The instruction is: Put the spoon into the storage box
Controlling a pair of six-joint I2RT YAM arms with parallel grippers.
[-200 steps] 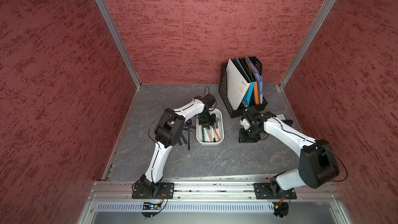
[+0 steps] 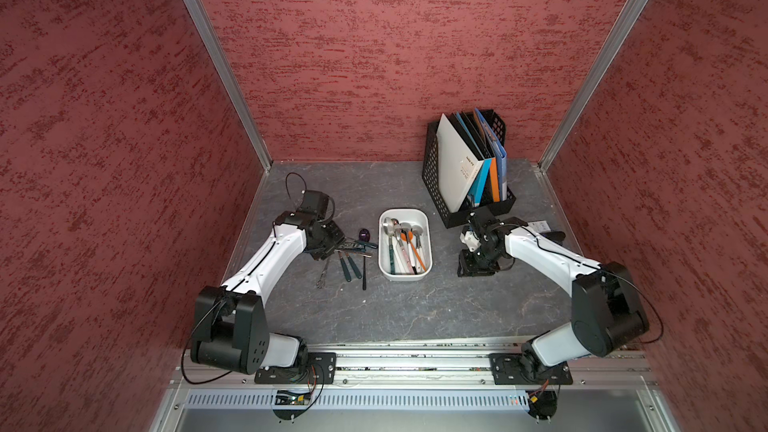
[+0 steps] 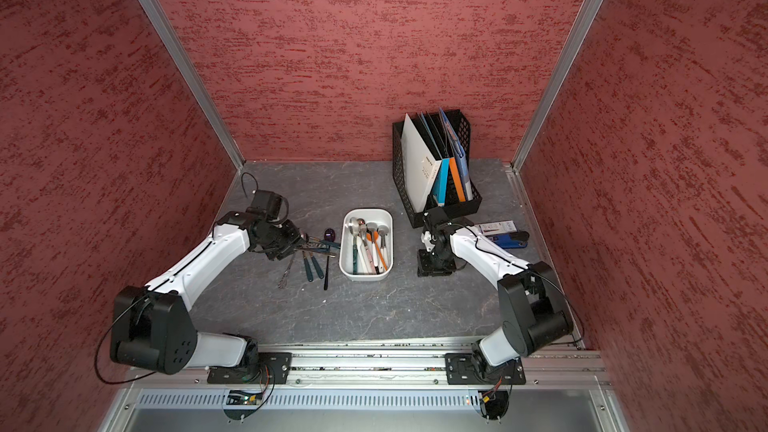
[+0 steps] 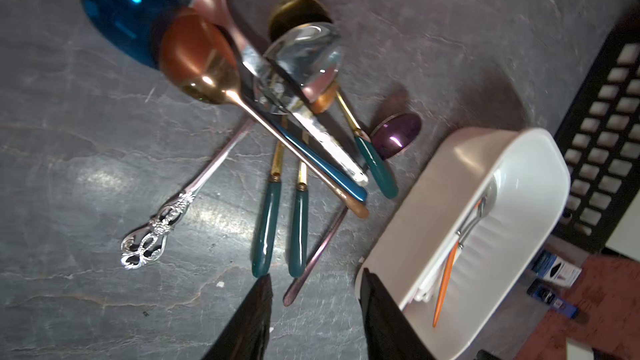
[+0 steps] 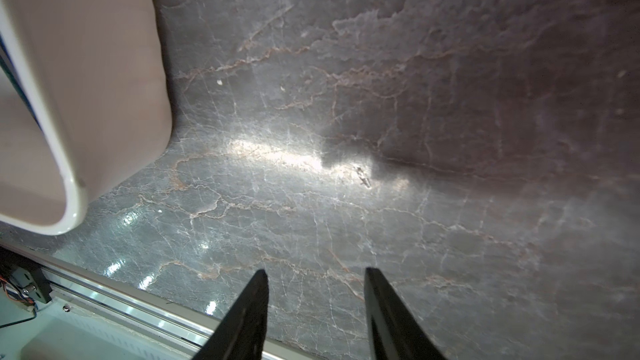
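In the left wrist view a pile of spoons lies on the dark marbled table: a copper-coloured spoon (image 4: 200,60), a blue spoon (image 4: 126,10), a purple spoon (image 4: 396,134) and several with green handles. An ornate silver handle (image 4: 156,230) sticks out below the pile. My left gripper is open above the table by the pile, empty between its fingers. To the right of the spoons stands the white storage box (image 2: 428,252), with several utensils lying in it, including one with an orange handle (image 4: 444,286). My right gripper is parted over bare table right of the box and holds nothing.
A black crate (image 2: 428,164) with upright folders stands behind the box to the right. Small packages, one of them a blue item (image 3: 509,240), lie at the far right. Table between the box and the front rail is clear.
My left arm has swung from over the box leftward to above the spoon pile. The right arm has shifted only slightly. The box has stayed in place.
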